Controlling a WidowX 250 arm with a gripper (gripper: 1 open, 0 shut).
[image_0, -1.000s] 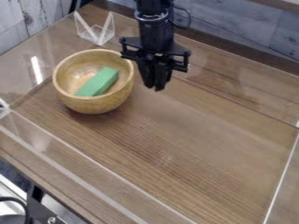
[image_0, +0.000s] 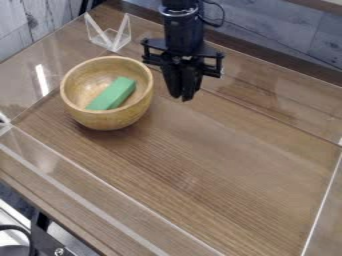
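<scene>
My gripper (image_0: 178, 72) hangs over the wooden table at the top centre, black, pointing down, just right of a yellow bowl (image_0: 142, 112). A green block (image_0: 111, 93) lies inside the bowl, leaning toward its wall. The fingertips are small and dark, and whether they are open or shut is hard to make out. I see nothing clearly held between them.
The table (image_0: 214, 180) is bare across the right and front. Clear plastic pieces lie at the back left and left edge. A black cable sits at the bottom left corner, and panelled walls line the back.
My gripper has risen slightly over the last second. The bowl and the green block look the same.
</scene>
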